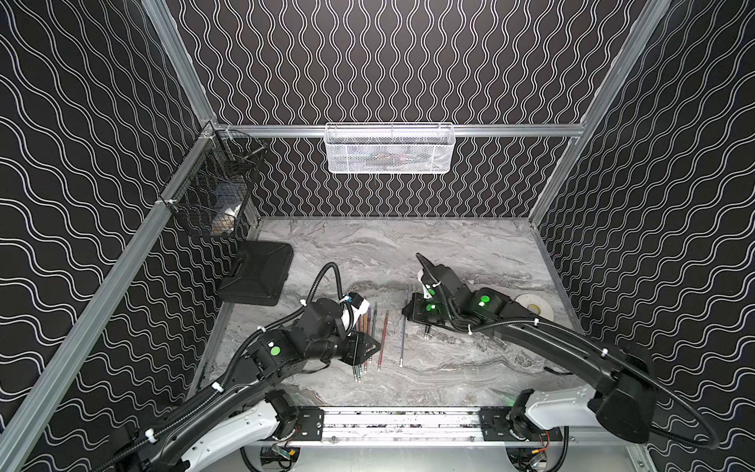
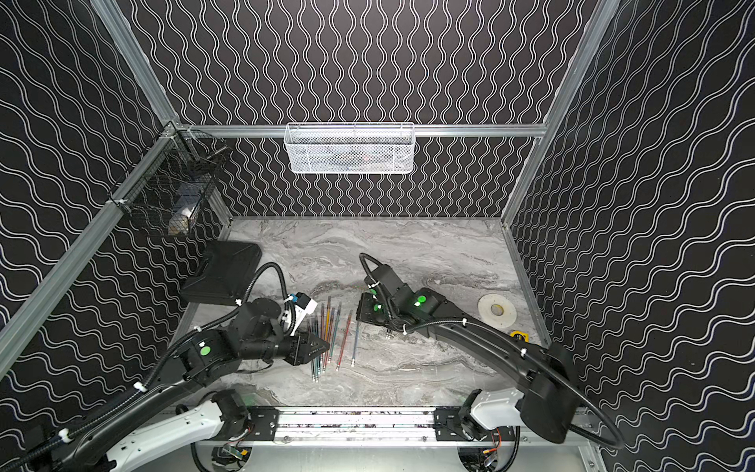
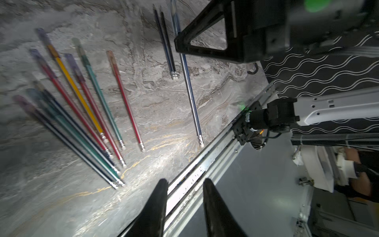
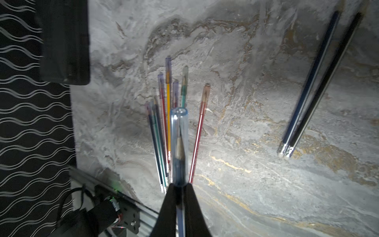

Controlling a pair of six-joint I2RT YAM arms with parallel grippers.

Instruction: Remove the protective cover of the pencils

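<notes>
My right gripper is shut on a dark blue pencil point(image 3: 192, 102), held off the tabletop. A clear bluish cover encloses the pencil's sharpened tip, which points away from those fingers; its silver eraser end hangs down in the left wrist view. My left gripper stands part open, nothing between its fingers, over the front of the pencil group. That group holds a yellow pencil point(image 3: 77, 90), a separate red pencil point(image 3: 127, 102), a green pencil point(image 3: 100, 94) and several others, with tinted covers on their far ends.
Two pencils, one navy point(image 4: 311, 83) and one black point(image 4: 329, 79), lie side by side to the right; their tips are blurred. A black case point(image 1: 257, 271) sits at the left, a white tape roll point(image 2: 497, 311) at the right. The table's back is clear.
</notes>
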